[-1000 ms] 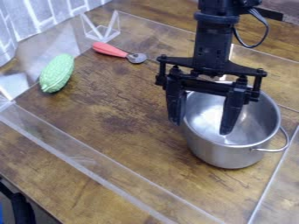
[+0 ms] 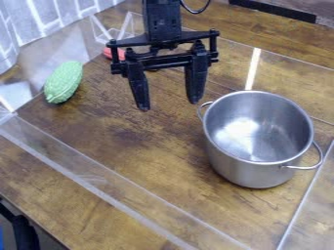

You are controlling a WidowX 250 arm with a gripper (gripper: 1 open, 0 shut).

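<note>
My black gripper (image 2: 170, 96) is open, held above the wooden tabletop left of the steel pot, with nothing visible between its two fingers. The steel pot (image 2: 257, 139), with wire handles on its sides, stands upright at the right and looks empty. A pale green corn-like object (image 2: 62, 81) lies at the upper left. Behind my gripper, a red-handled utensil (image 2: 112, 52) is mostly hidden.
Clear plastic edging (image 2: 92, 176) runs along the left and lower part of the table (image 2: 124, 146), with more at the right edge. Bare wood lies in the middle and front left.
My gripper has moved left and up from over the pot, uncovering it and now covering much of the red-handled utensil.
</note>
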